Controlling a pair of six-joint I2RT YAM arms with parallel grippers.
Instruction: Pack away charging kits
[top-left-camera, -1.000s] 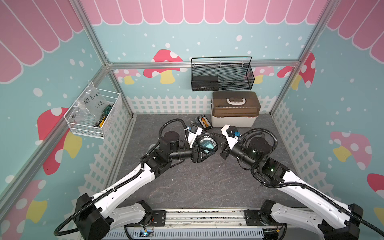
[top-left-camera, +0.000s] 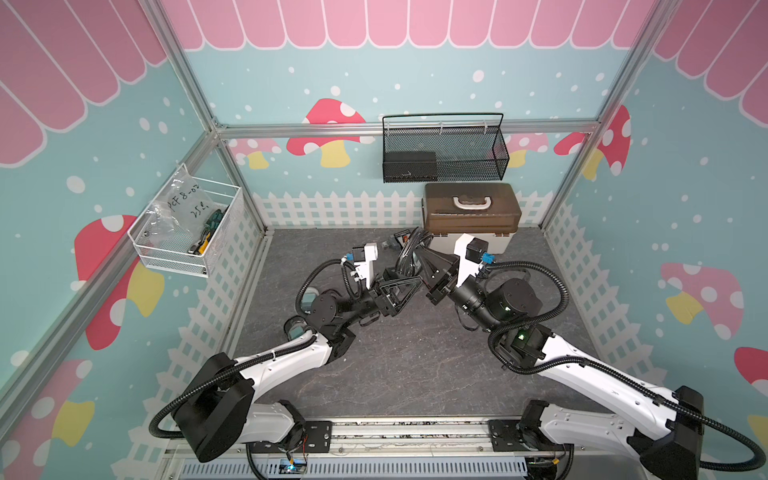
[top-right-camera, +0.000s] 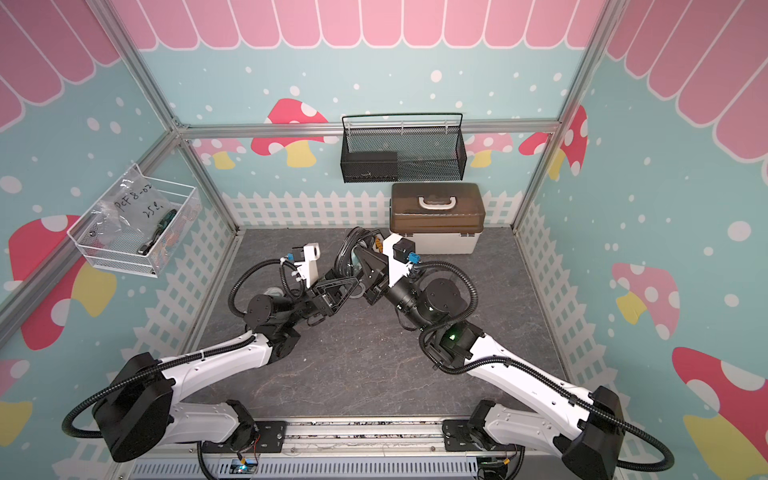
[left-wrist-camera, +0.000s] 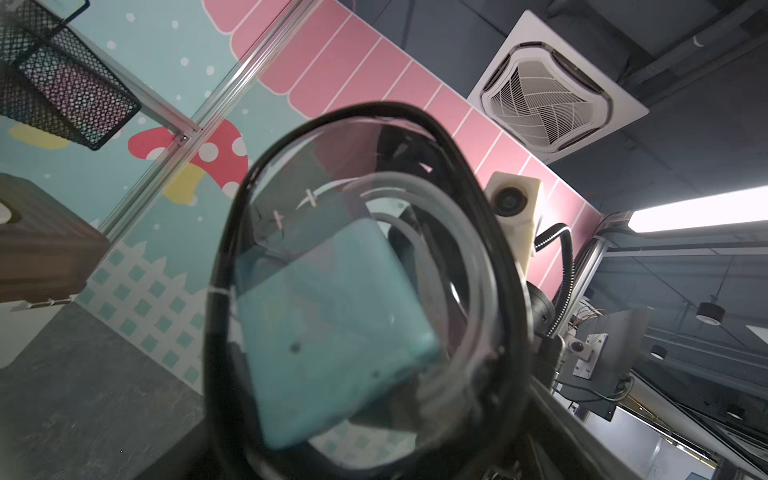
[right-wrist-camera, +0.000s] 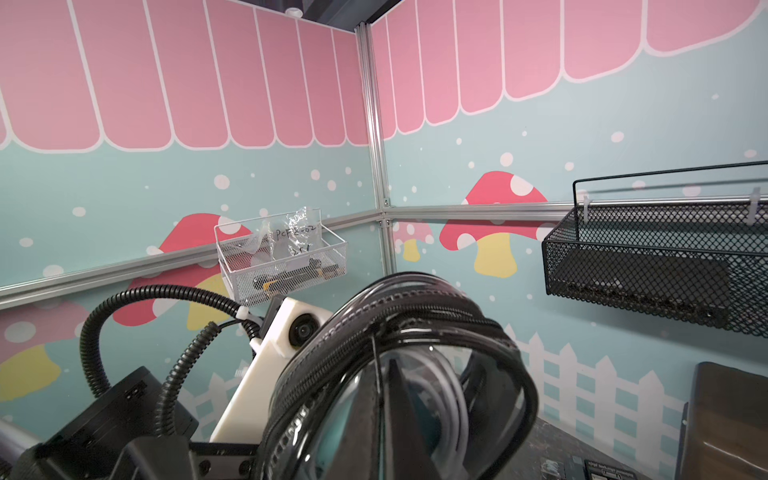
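Note:
A clear black-zipped pouch (left-wrist-camera: 336, 320), holding a teal charger block (left-wrist-camera: 328, 336) and a coiled white cable, is held upright between my two grippers above the middle of the floor. My left gripper (top-left-camera: 404, 284) is at the pouch's lower left; whether its fingers are open or shut is hidden behind the pouch. My right gripper is shut, its fingertips at the zipper along the pouch's top edge; whether anything thin is pinched between them is unclear. In the top left view, a small phone-like item (top-left-camera: 400, 240) lies behind the pouch, partly hidden.
A brown-lidded toolbox (top-left-camera: 472, 208) stands at the back right, under a black wire basket (top-left-camera: 472, 160) on the wall. A white basket with bags and tools (top-left-camera: 200, 248) hangs on the left wall. The front floor is clear.
Over the last second the pouch has been raised and tilted upright. Both arms have shifted, the right gripper moving left onto the pouch's top.

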